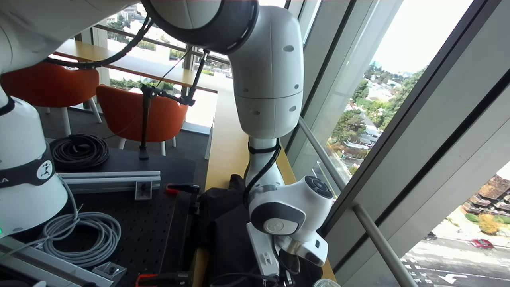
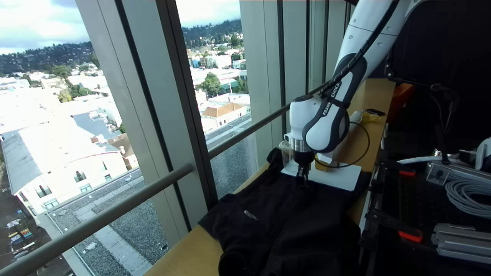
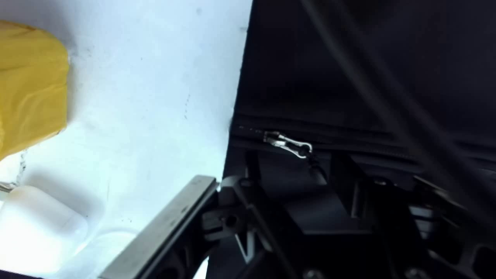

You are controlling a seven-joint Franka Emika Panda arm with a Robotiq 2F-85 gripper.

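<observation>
A black jacket (image 2: pixel 294 230) lies spread on the wooden ledge, its zipper running lengthwise. The silver zipper pull (image 3: pixel 293 145) with its dark cord shows in the wrist view, near the jacket's edge beside a white board. Pointing down at that end of the jacket is my gripper. Its dark fingers (image 3: pixel 345 179) stand apart, with the pull's cord in line with the gap between them. I cannot tell whether the cord is at fingertip depth. In exterior view 2 the gripper is low over the cloth; exterior view 1 cuts off the fingertips.
On the white board (image 2: pixel 343 177) are a yellow block (image 3: pixel 32 88), a white rounded object (image 3: pixel 39 230) and a clear cup (image 2: pixel 287 154). A metal railing (image 2: pixel 244 133) and windows run along one side. Clamps (image 2: pixel 409 235) line the other edge.
</observation>
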